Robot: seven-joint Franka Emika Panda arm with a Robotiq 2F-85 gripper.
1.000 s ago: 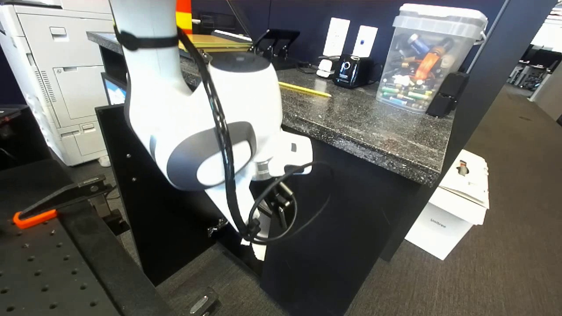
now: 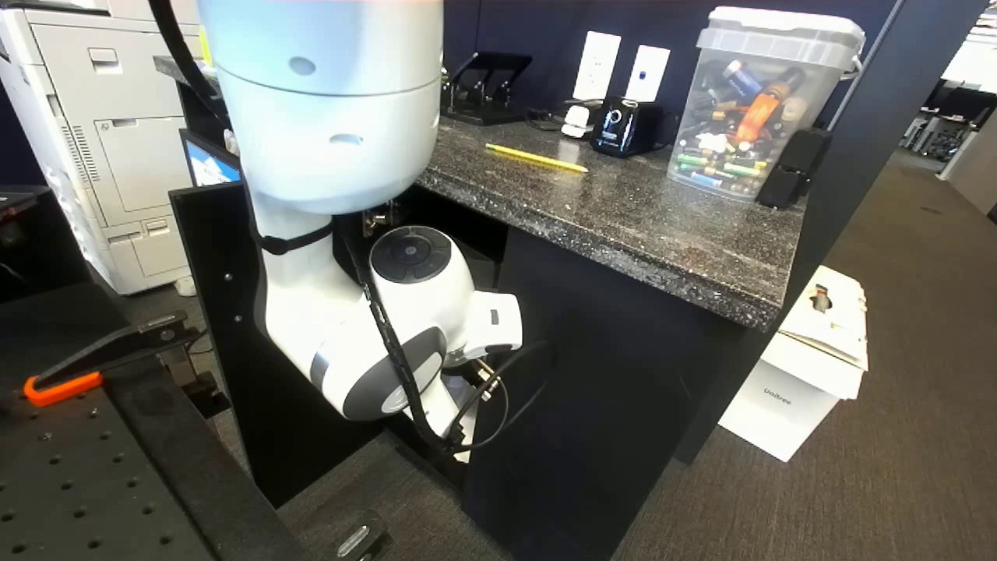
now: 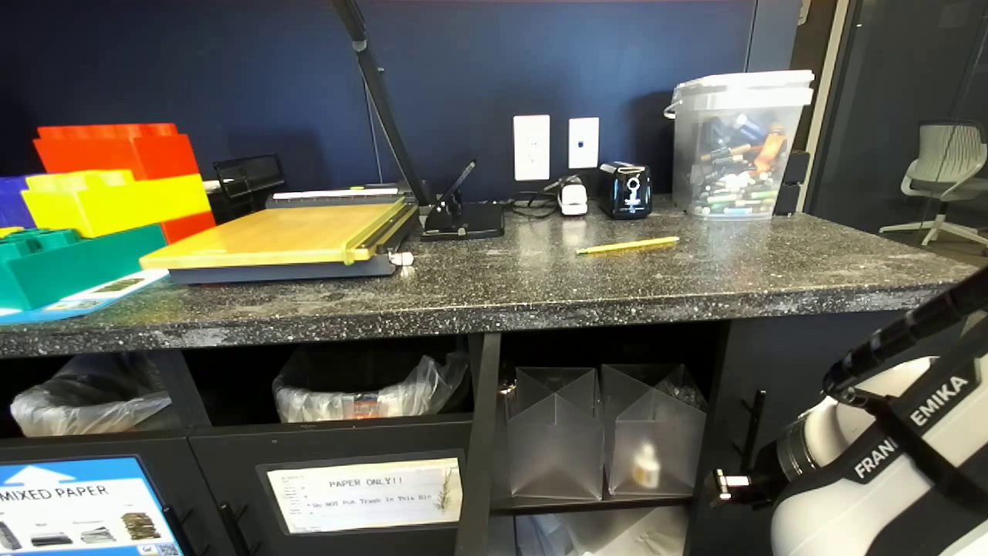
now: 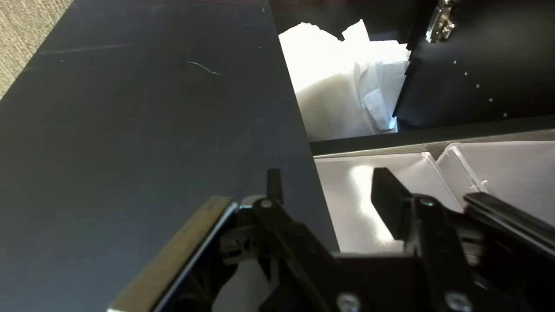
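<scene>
My gripper stands part open, its two dark fingers apart with nothing between them. Behind it in the wrist view, a smooth dark panel (image 4: 145, 119) fills the left side, with an open cupboard on the right. Inside are white papers (image 4: 338, 78) and clear bins (image 4: 354, 192). From exterior view 2, the gripper (image 3: 736, 486) is at the right, below counter height and before the dark cabinet front. The arm largely hides it in exterior view 1.
Above runs the speckled countertop (image 2: 654, 210), holding a yellow pencil (image 2: 535, 157), a clear bucket of batteries (image 2: 748, 112) and a paper cutter (image 3: 278, 236). An open black cabinet door (image 2: 229, 374) stands left of the arm. A white box (image 2: 780, 397) sits on the floor.
In exterior view 1 the arm has come down and its hand has shifted lower and a little left. More of the countertop and the whole pencil show now.
</scene>
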